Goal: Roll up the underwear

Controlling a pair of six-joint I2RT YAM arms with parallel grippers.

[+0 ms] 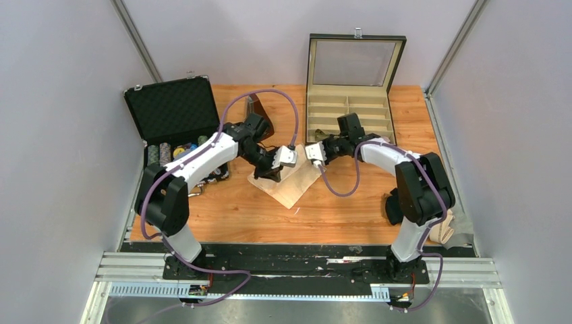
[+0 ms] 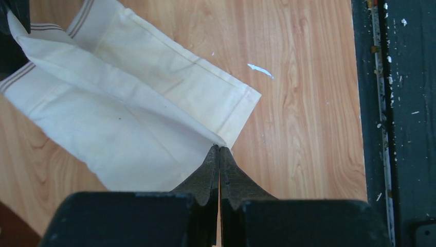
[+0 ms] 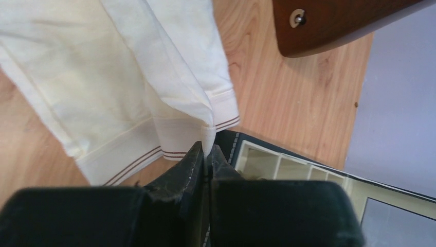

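The cream underwear (image 1: 289,192) lies partly spread on the wooden table, its far part lifted and folded over toward the near side. In the left wrist view, my left gripper is shut on one end of the raised fold of the underwear. My right gripper has shut on the other end, near the brown-striped band of the underwear, with a pinch of fabric between its fingers. The fold stretches between the two grippers. In the top view both arms hide part of the cloth.
An open black case (image 1: 172,108) with rolled items stands at the back left. Behind the right arm is an open compartment box (image 1: 367,101). A brown wooden object (image 1: 262,111) stands between them. More cloth (image 1: 442,229) lies at the right edge. The front table is clear.
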